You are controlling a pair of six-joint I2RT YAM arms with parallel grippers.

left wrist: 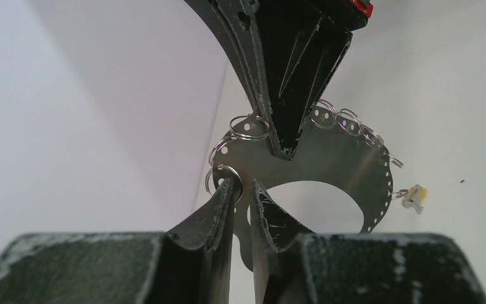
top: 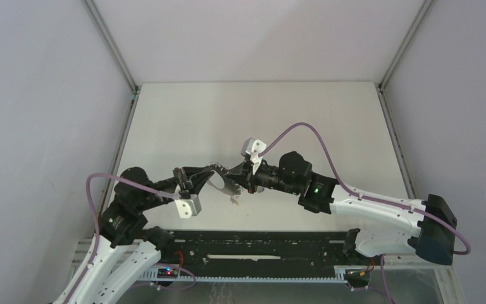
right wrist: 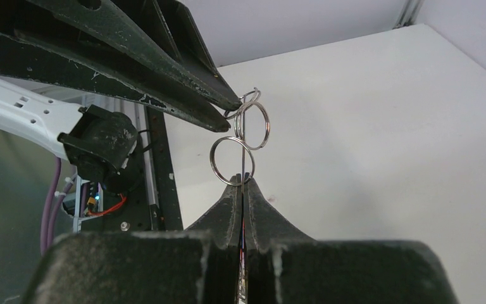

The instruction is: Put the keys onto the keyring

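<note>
A thin grey metal plate [left wrist: 329,161] with a large opening and small holes hangs upright above the table. My right gripper is shut on its edge. Thin wire rings [left wrist: 250,128] run through holes along the plate's rim. At the rim's left end, another ring [left wrist: 209,180] passes by one fingertip of my left gripper. The left fingers stand slightly apart; no firm hold on the ring shows. In the right wrist view, the left fingers [right wrist: 212,120] come in from the upper left, close to the rings. No clear key shape can be made out.
A small pale and yellow piece [left wrist: 414,199] dangles from a ring at the plate's far side. Most of the white table [top: 259,114] behind the arms is bare. Both grippers stand very close together.
</note>
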